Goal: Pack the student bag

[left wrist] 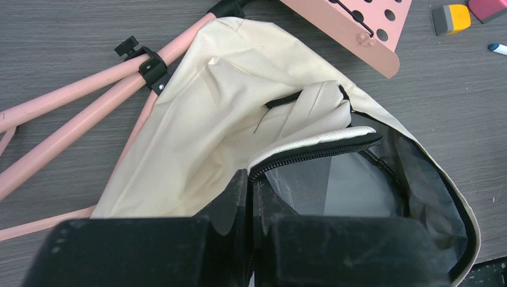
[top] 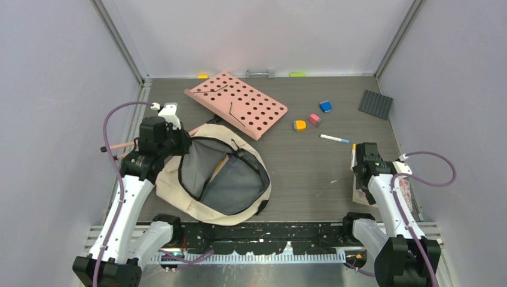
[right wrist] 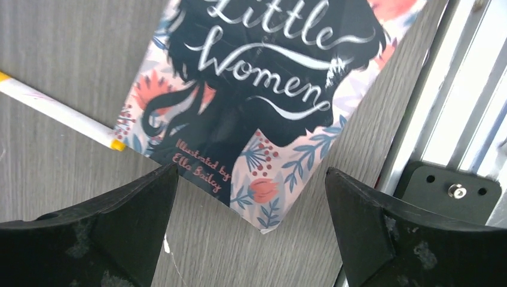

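A cream bag (top: 173, 188) with a grey lining lies open at the left. My left gripper is shut on the black zippered edge of its mouth. A thin tan strip (top: 220, 165) shows inside the bag. On the right, the "Little Women" book (right wrist: 257, 78) lies flat, cover up. My right gripper is open above its near corner, nothing between the fingers. A white marker with yellow ends (right wrist: 60, 113) lies beside the book, one end close to its side edge. Another marker, with a blue cap (top: 334, 138), rests farther back on the table.
Yellow (top: 299, 125), pink (top: 315, 119) and blue (top: 325, 106) blocks sit at the back centre. A pink perforated stand (top: 239, 101) lies behind the bag, and a dark ribbed pad (top: 376, 104) lies at the back right. The table between bag and book is clear.
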